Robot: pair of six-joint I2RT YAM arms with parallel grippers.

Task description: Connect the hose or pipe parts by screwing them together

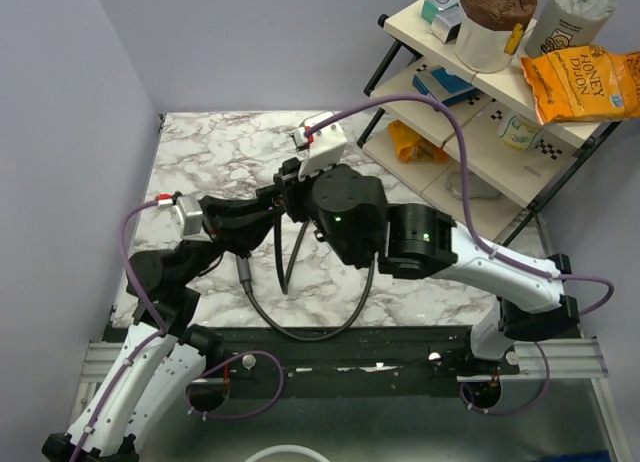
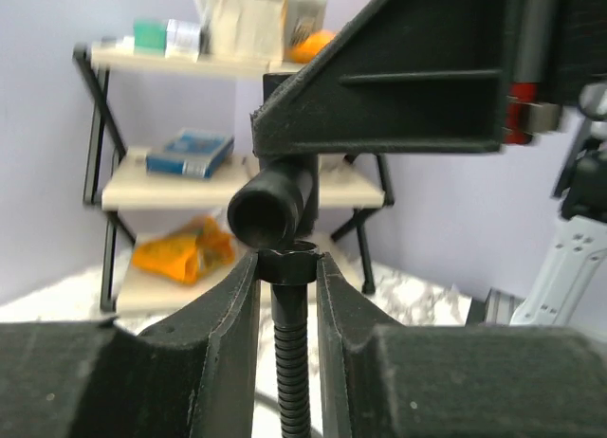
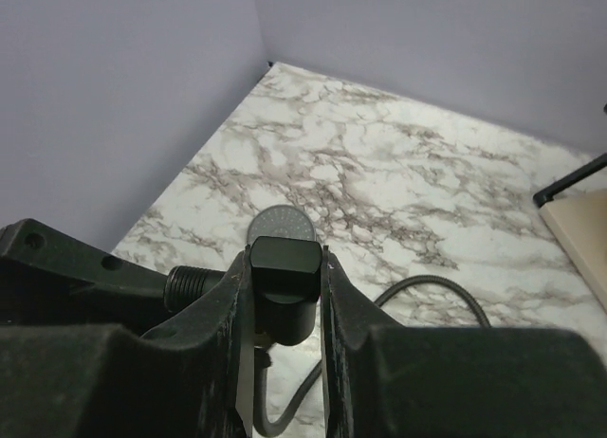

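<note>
My two grippers meet over the middle of the marble table. In the left wrist view my left gripper is shut on the upright ribbed hose [image 2: 291, 362] at its collar, just below a dark cylindrical fitting [image 2: 261, 215] at the right gripper. In the right wrist view my right gripper is shut on a dark fitting [image 3: 285, 315], with a threaded piece beside it at left. The grey hose [image 1: 300, 334] lies looped on the table beneath. In the top view both fingertips are mostly hidden by the arms.
A shelving unit [image 1: 440, 190] with bags, boxes and tubs stands at the back right. The table [image 1: 200, 142] is clear at the back left. Walls [image 1: 60, 182] close in the left and back.
</note>
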